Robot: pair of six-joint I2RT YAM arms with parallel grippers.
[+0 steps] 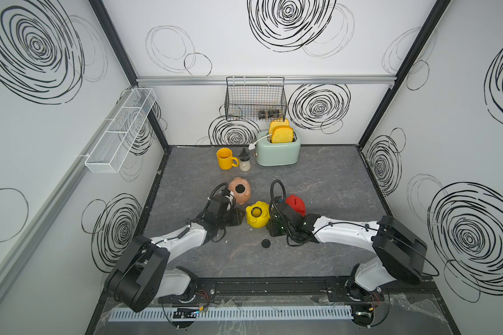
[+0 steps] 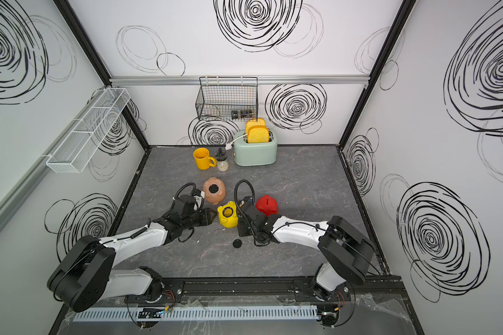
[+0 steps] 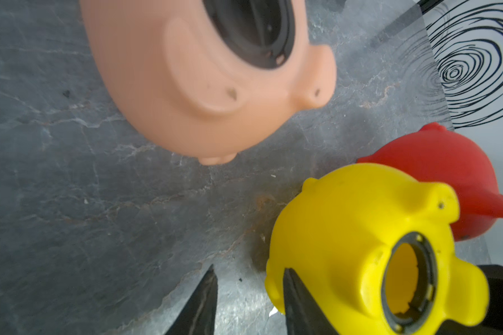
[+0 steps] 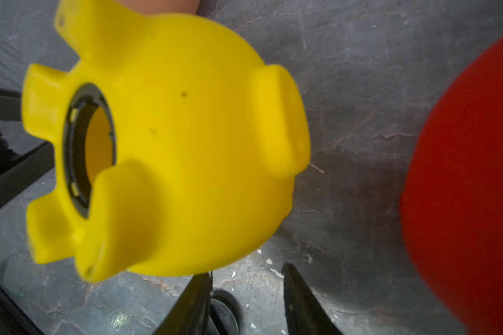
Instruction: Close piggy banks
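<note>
Between my two grippers the yellow piggy bank (image 1: 257, 221) lies with its round opening facing up, empty inside its dark ring (image 4: 75, 150). My left gripper is at its left side; one fingertip overlaps the yellow body, tabletop shows between the fingers, and whether they grip anything is unclear. On the right side, my right gripper has its fingers apart with bare tabletop between them. A black round cap (image 1: 266, 244) rests on the table in front. The pink piggy bank (image 3: 217, 100) has its opening filled by a black cap. Beyond the right gripper sits the red piggy bank (image 2: 267, 205).
At the back stand an orange mug (image 1: 225, 159), a small jar (image 1: 244, 162) and a green toaster (image 1: 277, 153) holding yellow slices. A wire basket (image 1: 255, 100) hangs above. The front and right of the table are otherwise clear.
</note>
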